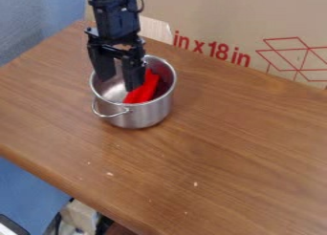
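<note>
A silver pot [145, 113] with a wire handle stands on the wooden table near the top left. A red object [147, 90] lies inside it, toward the right side. My dark gripper [118, 69] hangs over the pot's left part, its lower end at or inside the rim; whether it still touches or holds the red object is unclear.
The wooden table [230, 162] is clear to the right and front. A pale board with red print [243, 43] runs along the back. Blue surface [29, 191] lies beyond the left edge.
</note>
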